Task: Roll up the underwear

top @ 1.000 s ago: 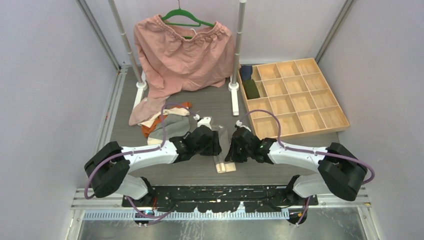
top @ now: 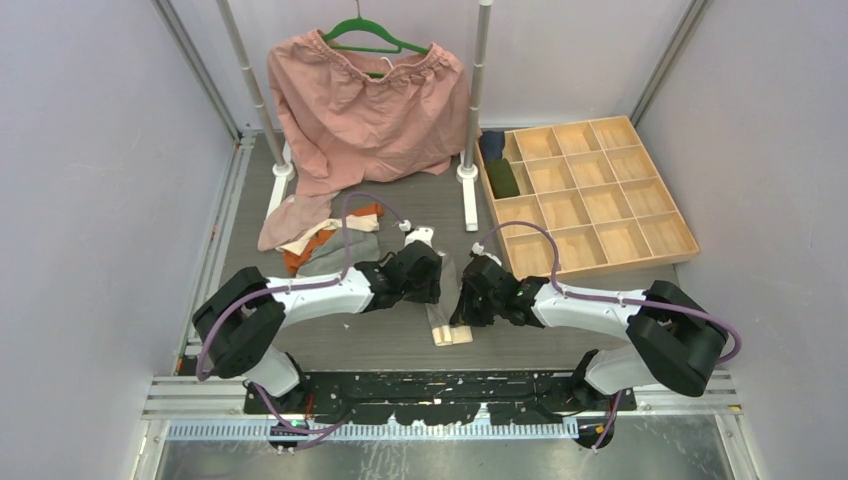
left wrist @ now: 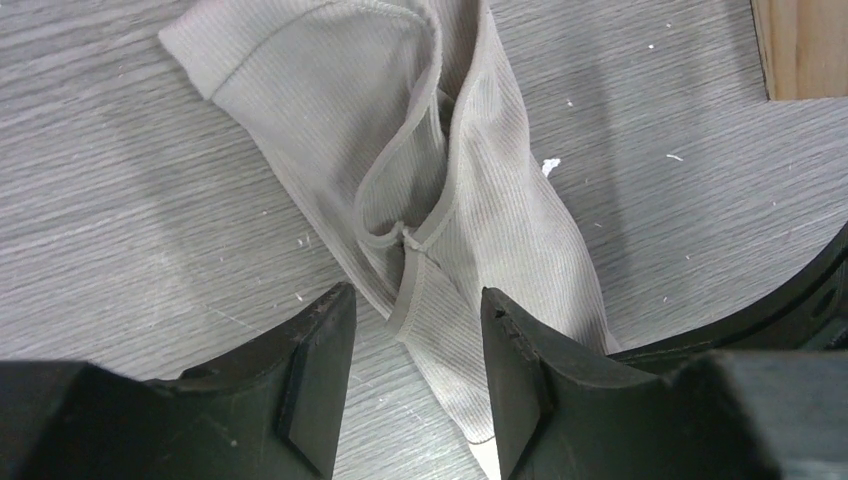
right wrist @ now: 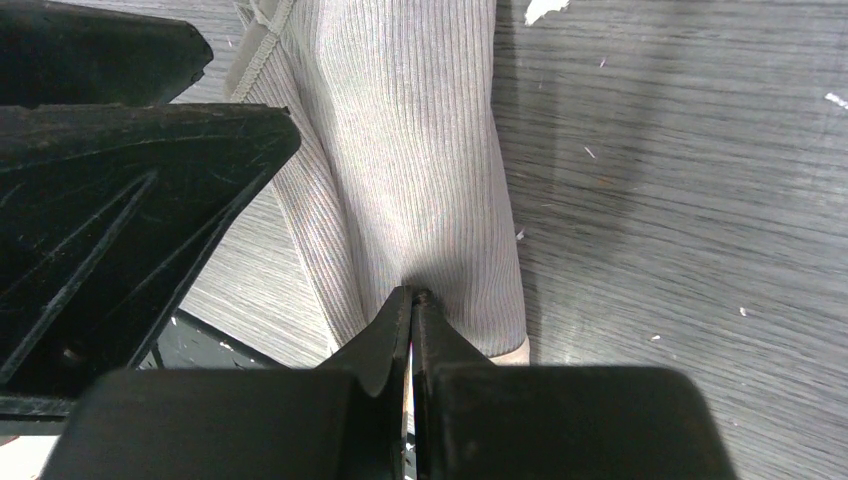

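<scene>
Grey ribbed underwear with a cream waistband [top: 453,336] lies folded lengthwise on the table between my two arms. Its grey cloth [left wrist: 530,205] runs diagonally through the left wrist view. There my left gripper is partly open over a trimmed edge of the cloth, fingers apart and not closed on it. In the right wrist view my right gripper is shut, its tips pressed together on the ribbed cloth [right wrist: 420,150] near the waistband. Both arms hide part of the underwear from above.
Several folded garments [top: 335,245] are stacked at the left. A wooden compartment box [top: 590,268] stands at the back right, holding two dark rolls [top: 502,180]. Pink shorts [top: 375,120] hang behind on a green hanger. The table is clear at the front right.
My left gripper has shifted a little to the right and away from the table's front, over the underwear. The right gripper has stayed nearly still on the cloth.
</scene>
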